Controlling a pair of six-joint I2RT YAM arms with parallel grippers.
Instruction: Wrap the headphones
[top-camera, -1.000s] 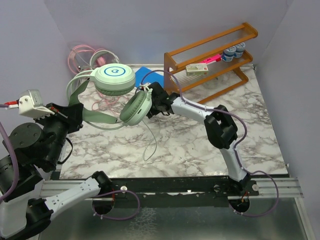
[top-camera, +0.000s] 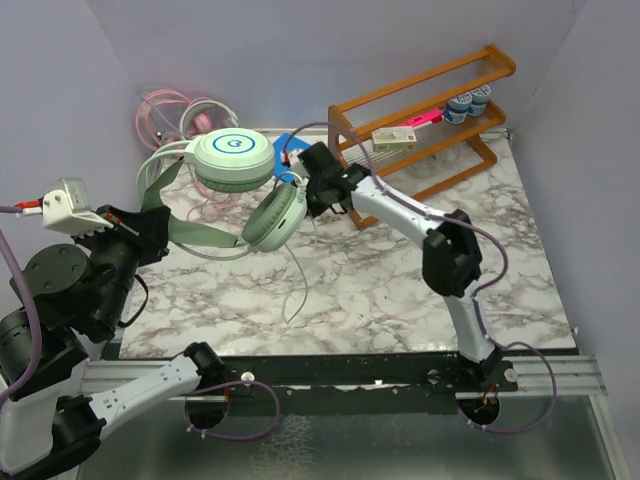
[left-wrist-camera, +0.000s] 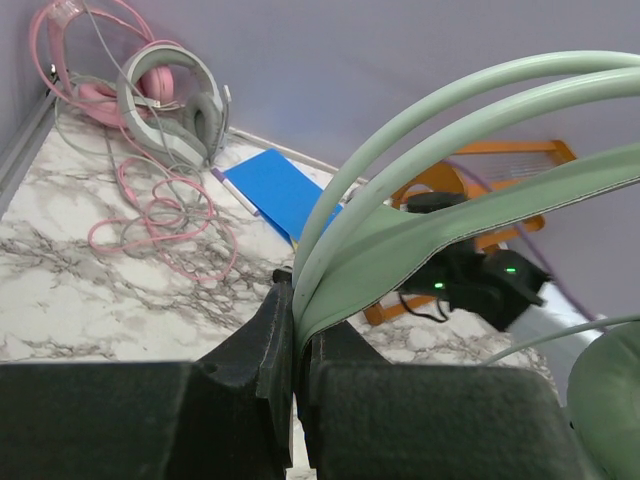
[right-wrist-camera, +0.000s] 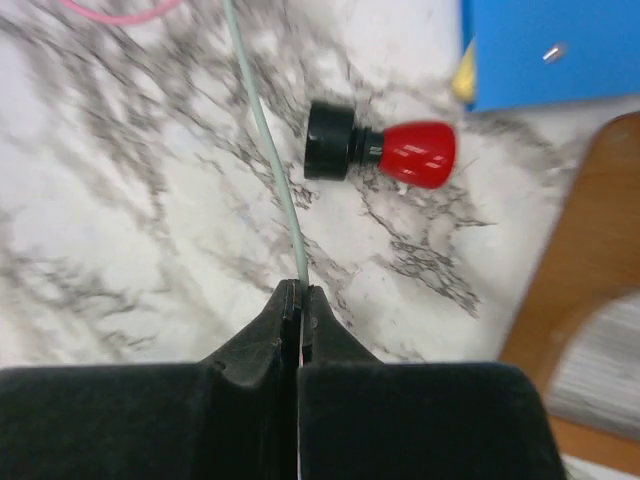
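Observation:
The pale green headphones (top-camera: 233, 158) hang in the air over the table in the top view. My left gripper is shut on their headband (left-wrist-camera: 420, 230), which rises from between its fingers. One ear cup (top-camera: 275, 216) hangs close to my right gripper. That gripper is shut, with the thin green cable (right-wrist-camera: 268, 140) running down to its fingertips in the right wrist view. In the top view a loop of cable (top-camera: 300, 275) dangles below the ear cup, and the right fingertips are partly hidden there.
A wooden rack (top-camera: 430, 115) holding a box and white tubs stands at the back right. Pink and grey headphones (left-wrist-camera: 170, 100) lie tangled at the back left. A blue folder (left-wrist-camera: 270, 190) and a red-and-black object (right-wrist-camera: 385, 150) are near the rack. The front of the table is clear.
My right gripper has shifted slightly toward the back of the table over the last second, and its arm has swung with it. The left arm and headphones have barely moved.

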